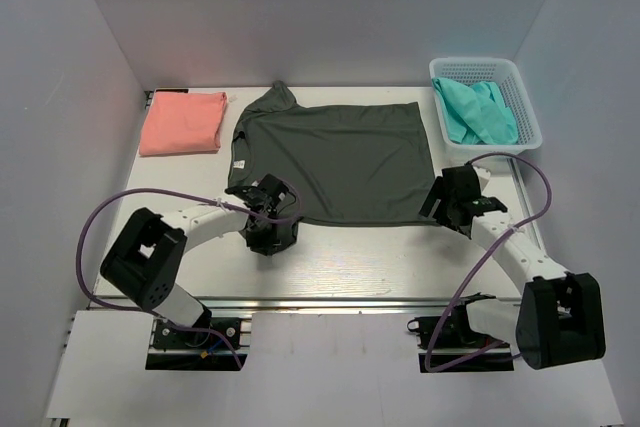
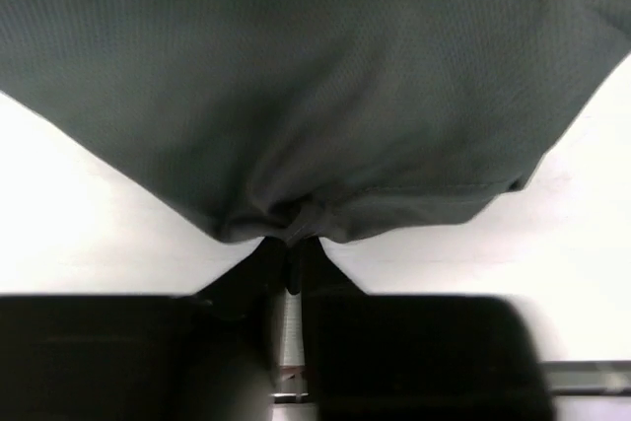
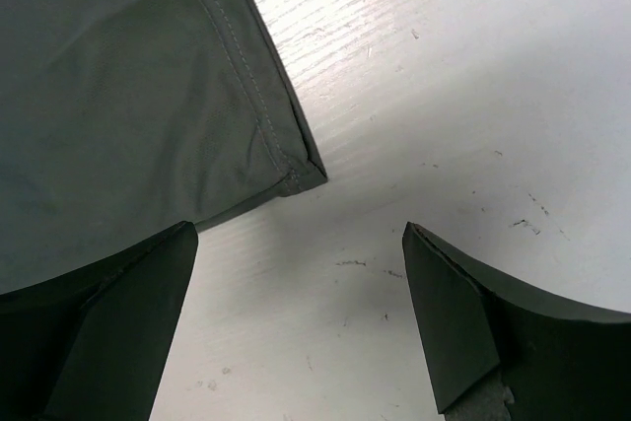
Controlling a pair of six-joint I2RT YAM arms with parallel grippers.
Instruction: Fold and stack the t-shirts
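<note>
A dark green T-shirt [image 1: 335, 157] lies spread flat on the white table, its lower left part reaching toward the front. My left gripper [image 1: 264, 242] is down on that front corner; in the left wrist view the fabric [image 2: 325, 105] bunches where the fingertips [image 2: 281, 268] meet, pinched between them. My right gripper [image 1: 435, 197] stands open just off the shirt's lower right corner; in the right wrist view that hemmed corner [image 3: 286, 170] lies between and beyond the open fingers, untouched. A folded salmon shirt [image 1: 182, 123] lies at the back left.
A white basket [image 1: 524, 117] with turquoise cloth [image 1: 475, 112] stands at the back right, close behind my right arm. The table's front strip [image 1: 355, 262] is bare between the two arms.
</note>
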